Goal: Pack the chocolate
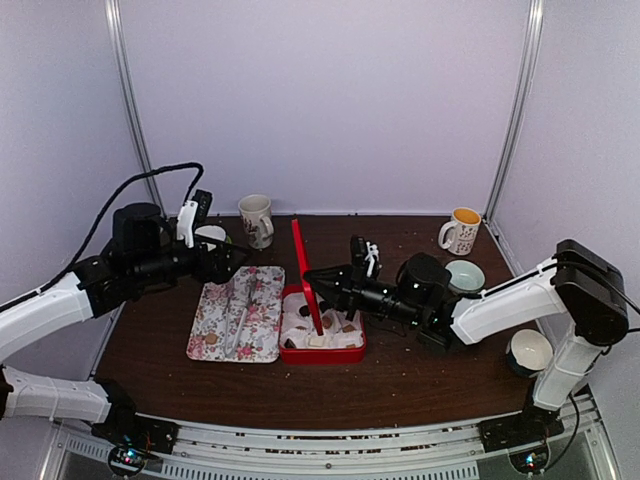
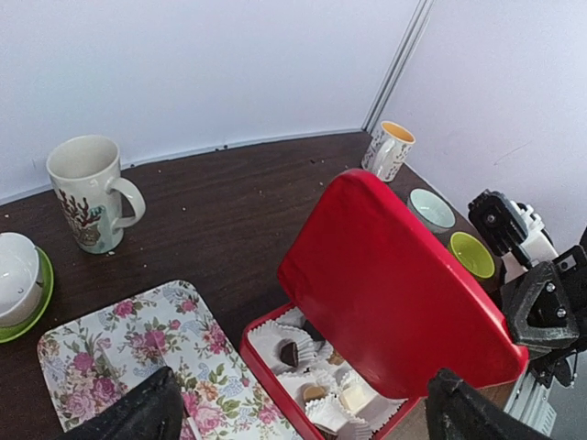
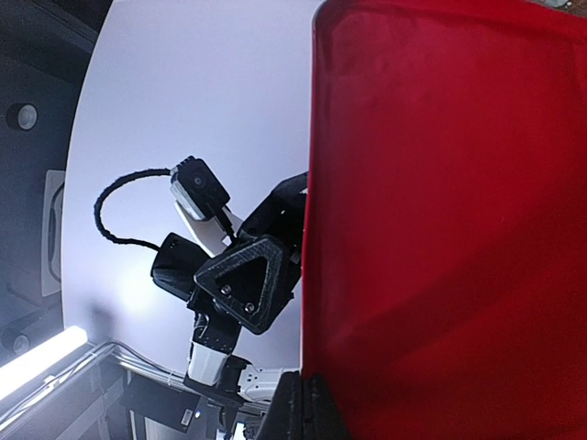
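A red box (image 1: 322, 354) holds chocolates in white paper cups (image 2: 356, 396). My right gripper is shut on the edge of the red lid (image 2: 385, 275), which it holds tilted upright over the box. My left gripper (image 1: 232, 262) hangs in the air above the floral tray (image 1: 205, 325), left of the lid, part open with nothing visible between its fingers.
A white mug (image 1: 254, 222) and stacked bowls stand at the back left. An orange-lined mug (image 1: 459, 231) and small bowls stand at the right. The front of the table is clear.
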